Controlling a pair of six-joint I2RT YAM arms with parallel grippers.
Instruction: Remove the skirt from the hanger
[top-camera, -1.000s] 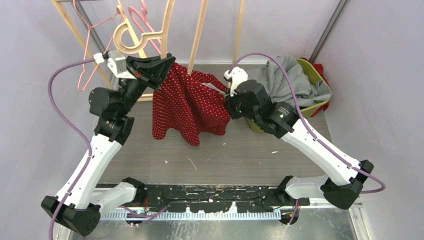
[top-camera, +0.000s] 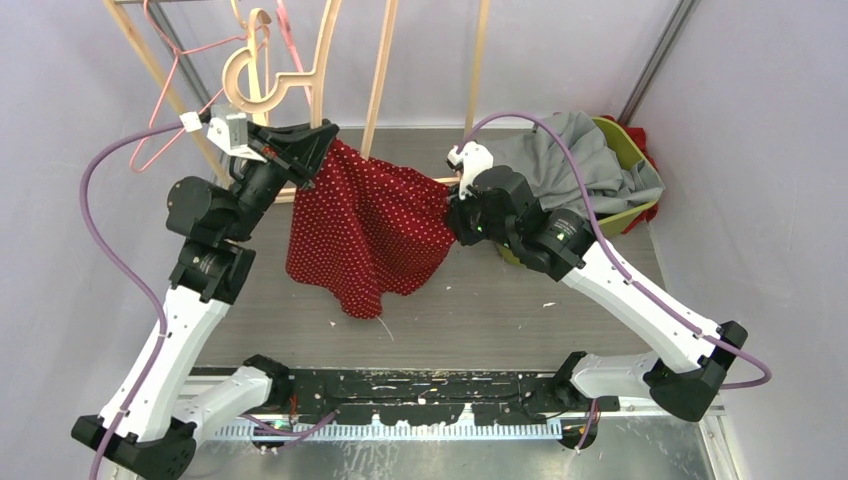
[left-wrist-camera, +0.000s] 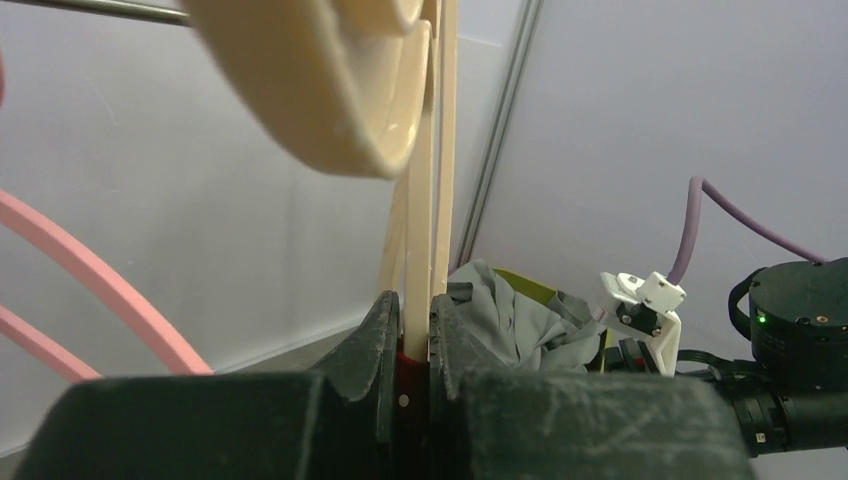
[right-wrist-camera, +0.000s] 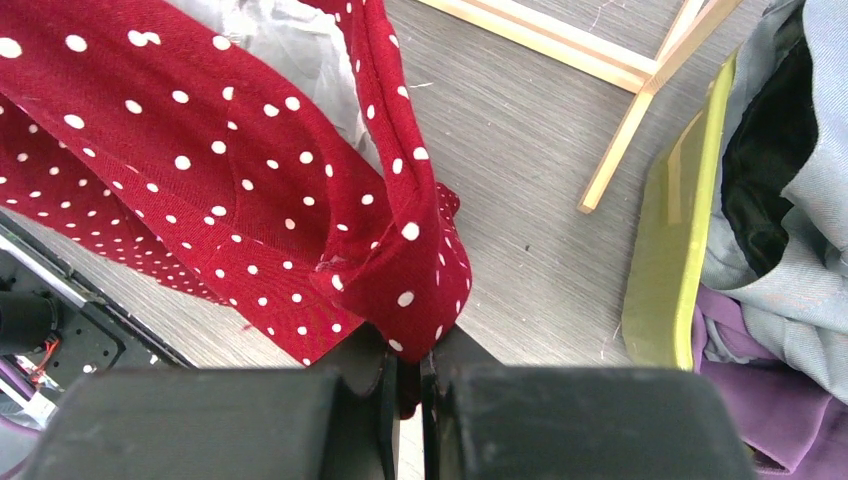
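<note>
The red skirt with white dots (top-camera: 375, 235) hangs spread between my two grippers, its lower edge free above the floor. A beige hanger (top-camera: 320, 75) tilts up from its left upper part, with its hook uncaught on anything visible. My left gripper is shut on the hanger; a strip of red cloth shows just below the bar, between the fingers. At the skirt's right edge my right gripper is shut on bunched dotted cloth. The skirt's upper edge around the hanger's second bar (top-camera: 378, 95) is partly hidden.
Pink hangers (top-camera: 172, 85) hang at the upper left, close to my left arm. A green bin (top-camera: 622, 145) of grey cloth (top-camera: 575, 160) stands behind my right gripper. The wooden rack's post (top-camera: 478, 60) rises nearby. Floor in front is free.
My left gripper has moved slightly left and toward the near side, carrying the hanger along. The skirt is stretched wider and hangs lower in view. My right gripper has hardly moved.
</note>
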